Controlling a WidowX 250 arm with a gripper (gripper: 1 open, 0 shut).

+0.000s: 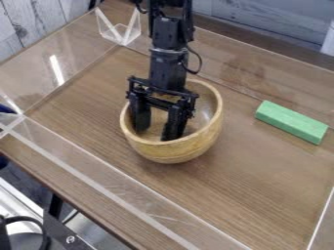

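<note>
My black gripper (162, 119) is down inside a large wooden bowl (175, 150) at the middle of the camera view. Its dark fingers spread within the bowl, open. Whether anything lies between them is hidden by the dark parts and the bowl's rim.
A green block (290, 121) lies on the wooden table (261, 186) to the right of the bowl. A clear, pale object (120, 29) stands at the back left. Black cables lie at the lower left edge. The table's front right is clear.
</note>
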